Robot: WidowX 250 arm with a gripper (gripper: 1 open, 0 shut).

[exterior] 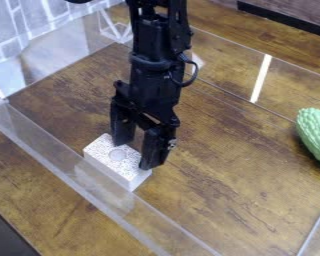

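Observation:
My black gripper (139,145) reaches down from the top centre, its fingers open and spread over a white speckled block (117,169) lying on the wooden surface near a clear plastic wall. The fingertips are low, at the block's far part; whether they touch it is hard to tell.
A green bumpy vegetable-like object (315,134) lies at the right edge. A clear wall (103,208) runs diagonally along the lower left. A pale cloth or container (53,45) is at the top left. The wooden surface (230,160) to the right of the gripper is clear.

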